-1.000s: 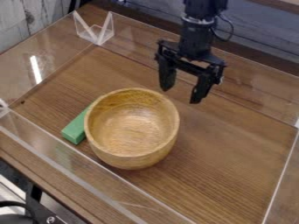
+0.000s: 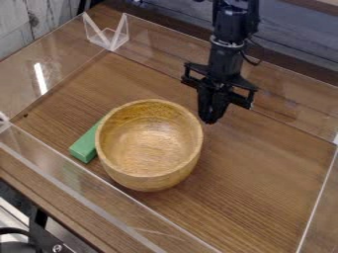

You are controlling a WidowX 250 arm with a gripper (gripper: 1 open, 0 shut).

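The black gripper [image 2: 209, 99] hangs from the dark arm at the upper middle, above the wooden floor just behind and right of a large yellow bowl [image 2: 148, 143]. It looks shut, with nothing visible between its fingers. A green block [image 2: 85, 142] lies at the left of the bowl, partly hidden by it.
A clear plastic or wire holder [image 2: 109, 35] stands at the back left corner. Clear plastic walls edge the area. The floor [image 2: 251, 178] to the right and the back left is otherwise clear.
The arm and gripper have moved toward the front and down, nearer the bowl's back right rim. The bowl and green block have stayed in place.
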